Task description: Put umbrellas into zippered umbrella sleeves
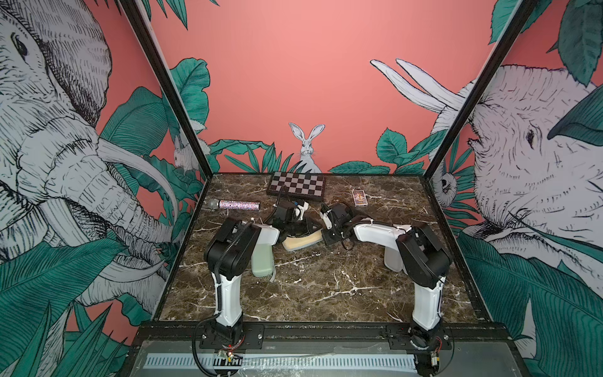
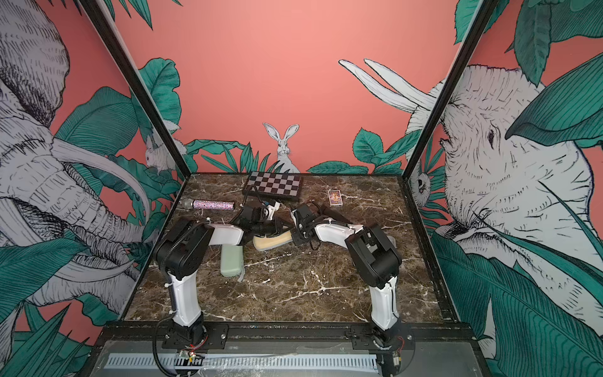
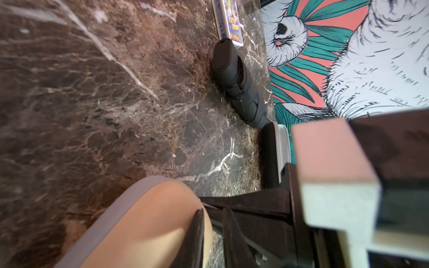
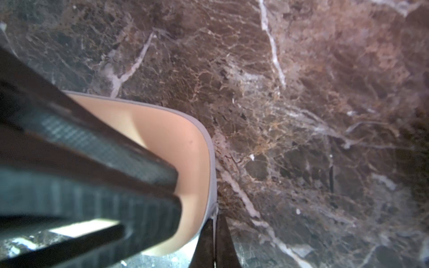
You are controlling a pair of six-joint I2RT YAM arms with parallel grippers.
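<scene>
A beige zippered sleeve (image 1: 302, 241) with a grey edge lies mid-table between both grippers. My left gripper is part open, close above the sleeve; in the right wrist view its fingers (image 4: 152, 210) pass over the beige top, with no grip on it visible. My right gripper is shut at the sleeve's end. A small grey tab at the edge meets its tips; whether they pinch it is unclear. Behind the right gripper lies a black folded umbrella (image 3: 241, 91). A green sleeve (image 1: 262, 260) and a partly hidden grey sleeve (image 1: 393, 259) lie nearer the front.
A glittery pink tube (image 1: 238, 205) lies at the left. The checkered board (image 1: 301, 186) and a card box (image 1: 359, 198) are at the back. Both arms crowd the middle of the table. The front centre is clear marble.
</scene>
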